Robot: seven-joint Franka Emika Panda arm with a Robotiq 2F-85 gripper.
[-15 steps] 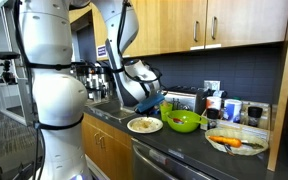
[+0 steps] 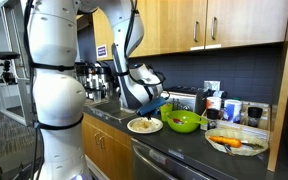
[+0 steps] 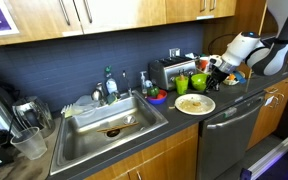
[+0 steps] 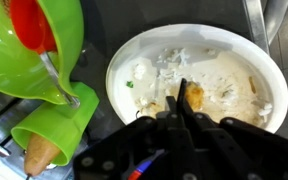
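Observation:
An oval white plate (image 4: 134, 62) fills the middle of the wrist view, with white scraps and brown-orange bits of food on it. It lies on the dark counter in both exterior views. My black gripper hangs over its near side. The fingers are closed around a thin dark object (image 4: 181, 92), whose tip overlaps the food in the picture; its kind is unclear, and I cannot tell whether it touches the plate. From outside, the gripper is too small to read.
Close by the plate stands a green bowl (image 4: 69, 30) with a red utensil (image 4: 29, 22) in it. A green cup (image 4: 56, 128) is attached or adjacent. Farther right, a basket with a carrot (image 2: 236, 143) rests on the counter. A sink (image 3: 109, 125) lies on the other side.

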